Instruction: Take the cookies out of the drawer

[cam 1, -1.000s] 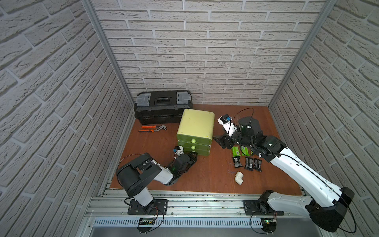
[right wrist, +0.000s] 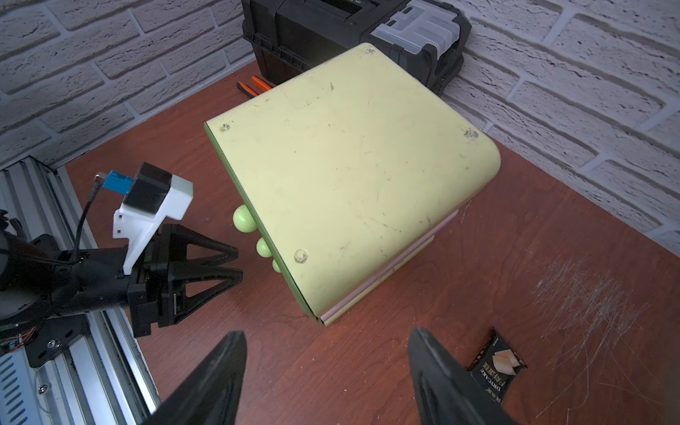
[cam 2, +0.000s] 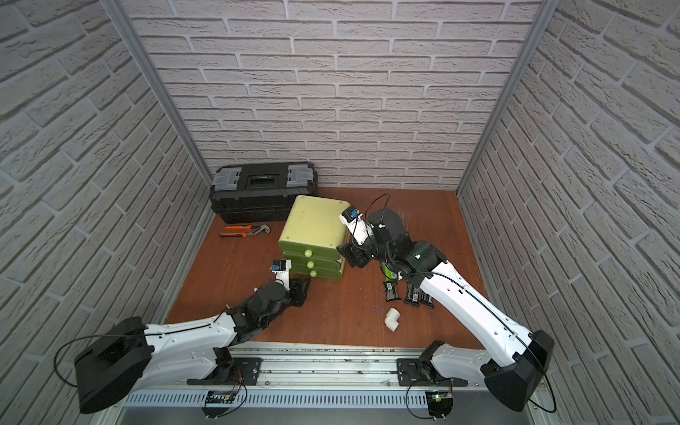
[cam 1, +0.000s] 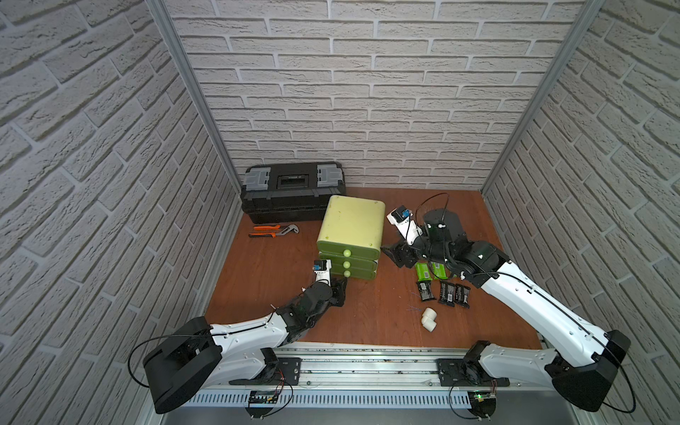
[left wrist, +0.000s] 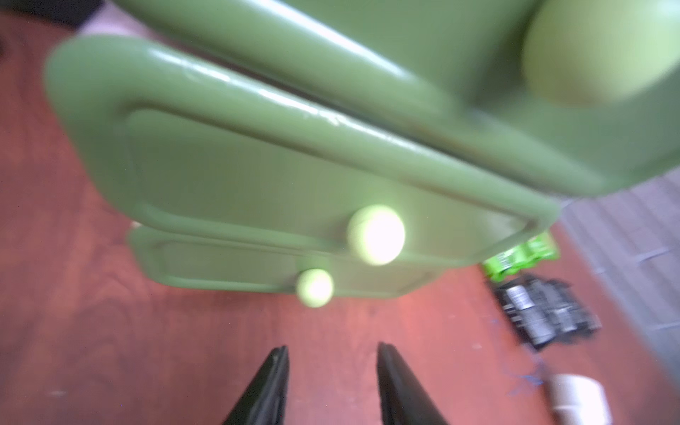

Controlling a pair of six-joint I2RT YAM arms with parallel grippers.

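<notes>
The cabinet [cam 1: 352,219] has a cream top and green drawer fronts with round knobs. In the left wrist view, the middle drawer [left wrist: 233,170] and bottom drawer [left wrist: 219,265] lie one under the other; no drawer is pulled out far. My left gripper stands just in front of the knobs, fingers apart and empty. To the cabinet's right, my right gripper hangs above the table with its fingers spread, nothing between them. Green packets [cam 1: 423,272] and black packets [cam 1: 447,293] lie on the table under the right arm. The drawers' insides are hidden.
A black toolbox [cam 1: 292,191] stands behind left, with orange-handled pliers [cam 1: 272,230] in front of it. A white pipe elbow [cam 1: 429,319] lies near the front. Table between it and the cabinet is clear.
My left gripper has backed off from the bottom drawer's knob, which now shows, and its arm has swung down to the left. The right arm has shifted slightly left.
</notes>
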